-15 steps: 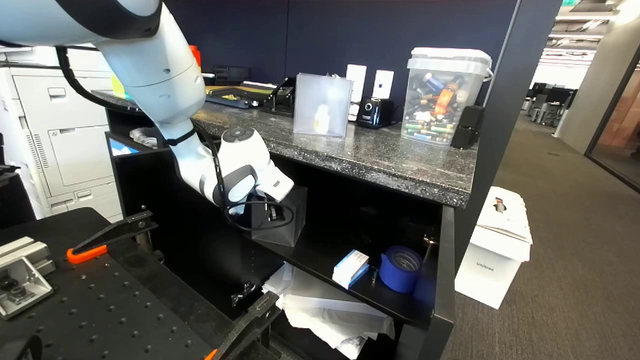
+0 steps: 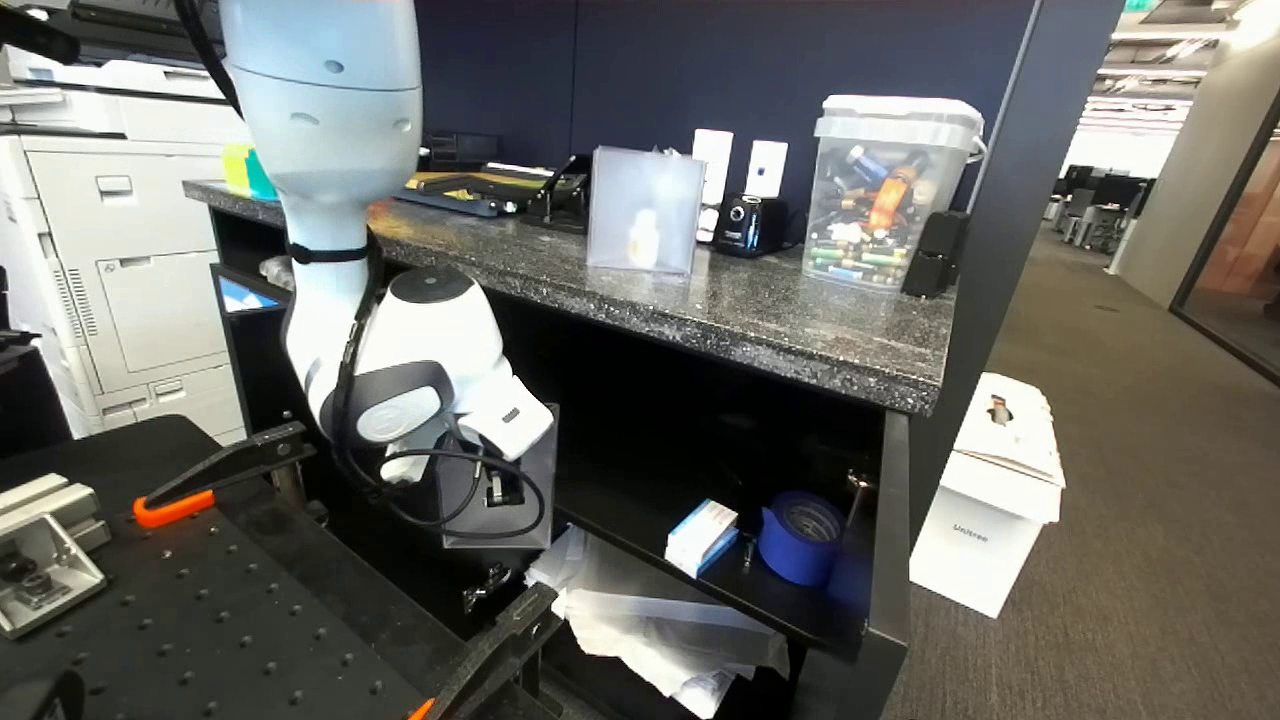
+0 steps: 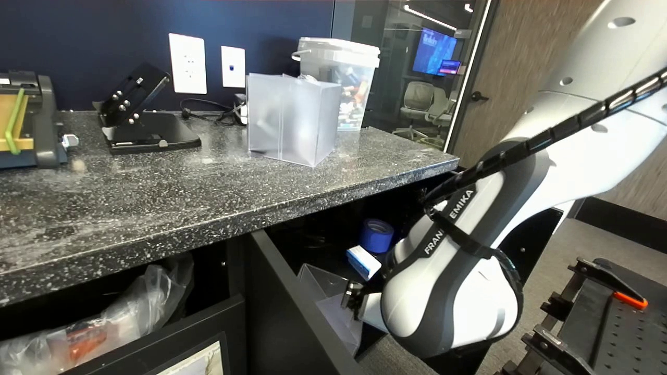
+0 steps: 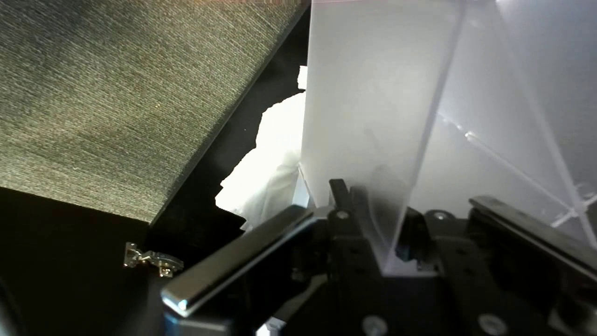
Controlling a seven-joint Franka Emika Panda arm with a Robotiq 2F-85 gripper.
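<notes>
A translucent, open box [image 4: 369, 84] fills the right of the wrist view, one wall pinched between the fingers. My gripper is shut on that wall. In exterior view 1 the held box [image 2: 536, 474] hangs in front of the open cabinet, partly behind the wrist and its cables. Exterior view 2 shows the held box [image 3: 331, 312] beside the cabinet's dark door, with my gripper [image 3: 351, 297] at its edge. A similar translucent box [image 2: 648, 216] stands on the speckled counter [image 2: 768, 312], a small pale item showing through its wall.
On the cabinet shelf sit a small white-and-blue box [image 2: 702, 536] and a blue tape roll [image 2: 801, 536]. Crumpled plastic bags [image 2: 648, 618] lie below the shelf. A clear bucket [image 2: 888, 192] stands on the counter's right end. The black work table [image 2: 228, 612] with clamps is close by.
The arm has drawn back with the box. In exterior view 1 the box has shifted left and down, from the shelf's edge to out in front of the cabinet.
</notes>
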